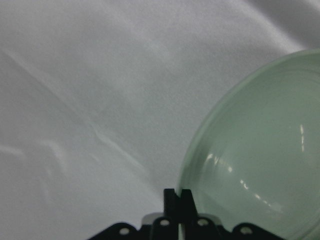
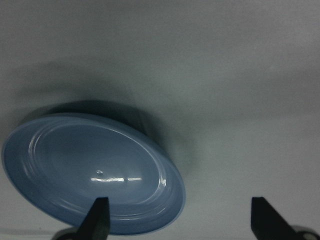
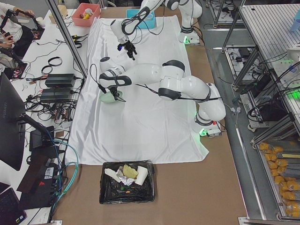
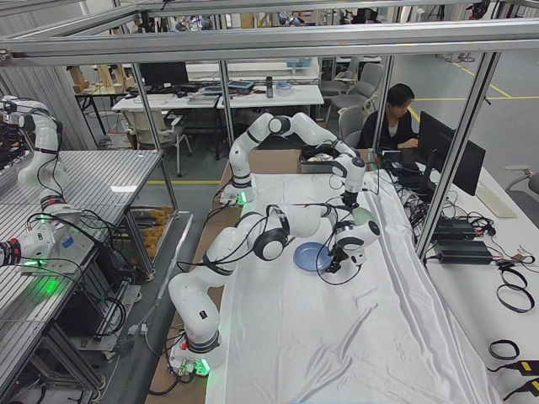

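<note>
My left gripper is shut on the rim of a pale green plate (image 1: 255, 155), held over the white cloth in the left wrist view; it also shows under the near arm in the camera left view. My right gripper is open above the cloth, with a blue plate (image 2: 95, 165) beneath it, toward its left finger. In the camera right view the blue plate (image 4: 307, 257) lies on the cloth beside the right gripper. The near arm hides it in the camera left view.
A black tray (image 3: 107, 192) with crumpled items stands beyond the cloth's edge. A blue bin (image 3: 150, 23) and a red bin (image 3: 82, 11) are at the other end. Monitors, devices and cables crowd the side table (image 3: 33, 84). Much of the cloth is clear.
</note>
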